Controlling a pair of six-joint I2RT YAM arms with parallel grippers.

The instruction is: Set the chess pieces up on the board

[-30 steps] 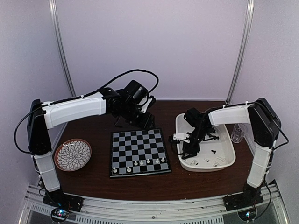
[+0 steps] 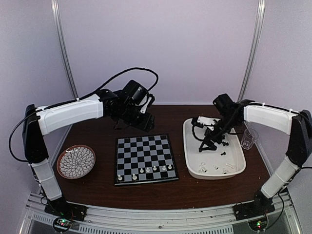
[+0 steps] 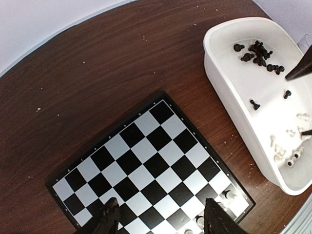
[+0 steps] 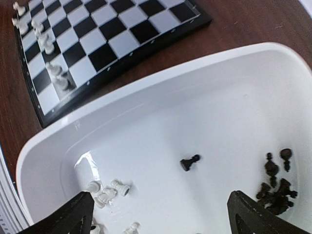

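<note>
The chessboard (image 2: 144,151) lies mid-table with several white pieces (image 2: 134,177) standing along its near edge; its other squares are bare. In the white tray (image 2: 214,175) lie black pieces (image 3: 259,52) clustered at the far end, with two separate black pieces (image 4: 189,162) nearer the middle. White pieces (image 4: 106,196) lie loose at its near end. Over the board's far edge, my left gripper is open with an empty gap between its fingers. My right gripper hangs above the tray, open and holding nothing.
A patterned bowl (image 2: 76,161) sits on the table left of the board. Beyond the tray's right side stands a clear glass (image 2: 249,138). Bare wood (image 3: 97,63) surrounds the board, with a narrow strip between board and tray.
My right arm has moved right and away from the near edge, over the tray, uncovering more of its near-left part. The left arm has shifted slightly left. Pieces on the board look unmoved.
</note>
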